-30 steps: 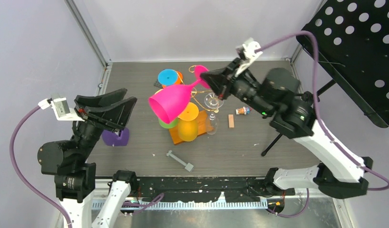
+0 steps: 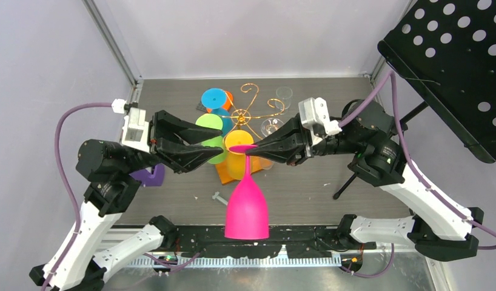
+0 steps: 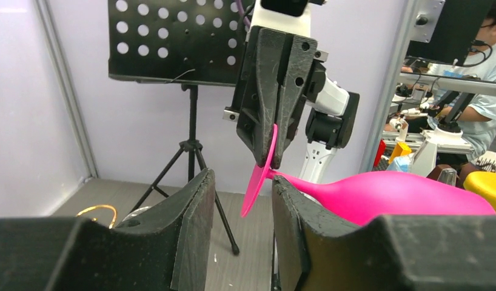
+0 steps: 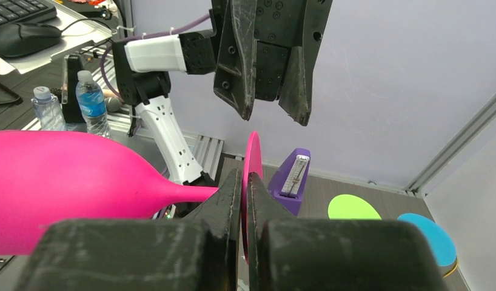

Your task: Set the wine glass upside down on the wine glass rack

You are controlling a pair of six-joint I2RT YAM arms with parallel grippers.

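A pink wine glass (image 2: 247, 212) hangs in the air over the front of the table, its bowl pointing toward the front. My right gripper (image 2: 251, 151) is shut on the glass's flat base; in the right wrist view the base (image 4: 253, 159) stands between the fingers. My left gripper (image 2: 218, 142) is part open with its fingertips just left of the base, apart from it, and nothing between them. In the left wrist view the glass (image 3: 379, 195) lies beyond the left fingers. Below, the gold wire rack (image 2: 241, 117) carries several upside-down glasses, including blue (image 2: 214, 98), green (image 2: 210, 121) and yellow ones (image 2: 239, 140).
A purple metronome (image 2: 150, 176) stands at the left, partly behind the left arm. A grey bolt-like piece (image 2: 219, 198) lies near the front. The black perforated stand (image 2: 458, 66) fills the right side. Table to the rack's right is mostly clear.
The left gripper has moved right and frontward toward the glass. The right gripper has come frontward and left, while the glass has swung from a leftward slant to pointing straight to the front.
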